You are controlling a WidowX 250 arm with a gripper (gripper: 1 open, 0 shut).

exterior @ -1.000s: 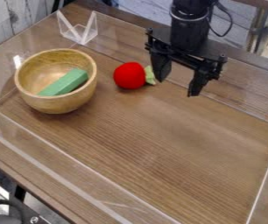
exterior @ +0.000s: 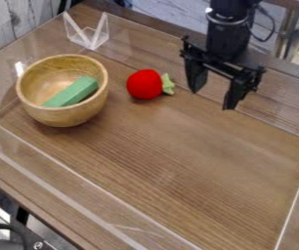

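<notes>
The black gripper hangs at the upper right of the camera view, over the wooden table, with its fingers spread apart and nothing visible between them. To its left lies a red, roundish object with a small green part on its right. At the left, a wooden bowl holds a green oblong object.
A clear wire or plastic rack stands at the back left. The front and right of the table are bare. Black cables lie at the lower-left edge.
The gripper has shifted slightly right compared with about a second ago. The red object and the bowl with its contents have stayed in place.
</notes>
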